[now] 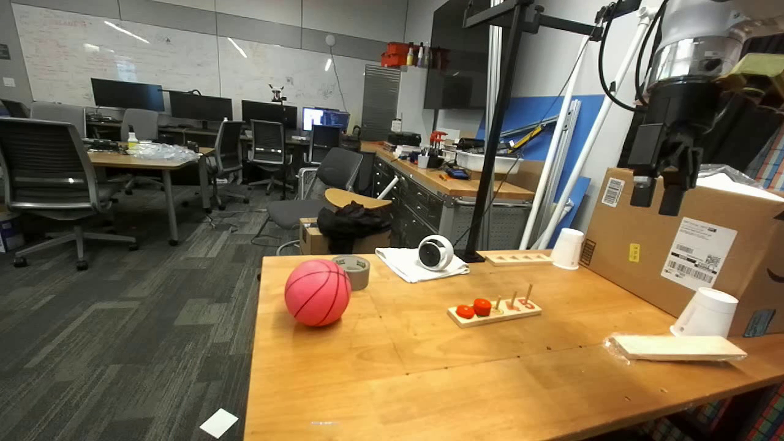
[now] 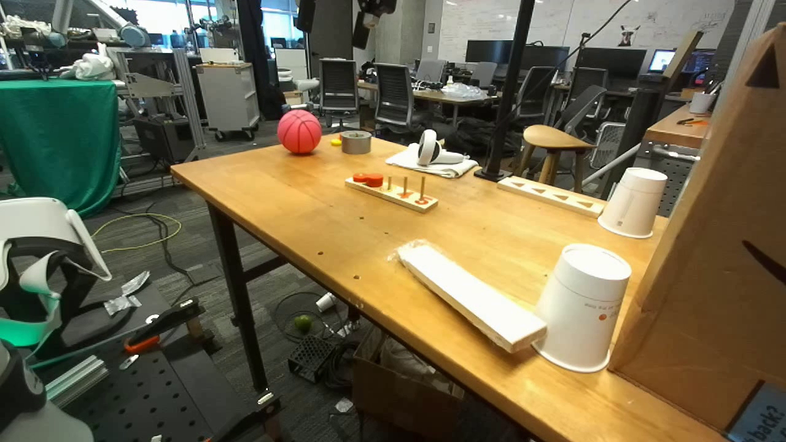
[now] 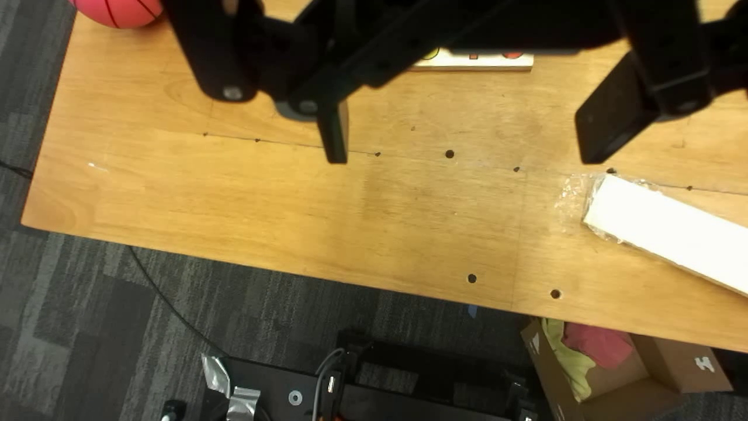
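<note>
High over the table's right part, in exterior view 1, my gripper (image 1: 656,203) hangs open. The wrist view shows its two fingertips (image 3: 335,133) wide apart, and only bare tabletop appears between them. A wooden peg board (image 1: 507,315) lies mid-table with red rings (image 1: 482,306) at its left end and bare pegs at its right. Left of it rests a pink ball (image 1: 317,293) with black lines, beside a roll of grey tape (image 1: 353,272). In exterior view 2 a small yellow piece (image 2: 336,142) shows near the tape. The gripper touches none of these.
Two upturned white cups (image 2: 586,308) (image 2: 635,202) stand by a large cardboard box (image 1: 683,246). A plastic-wrapped board (image 2: 468,294) lies near the front edge. At the back are a white cloth with a white device (image 1: 435,253), a slotted wooden strip (image 2: 551,196) and a black post.
</note>
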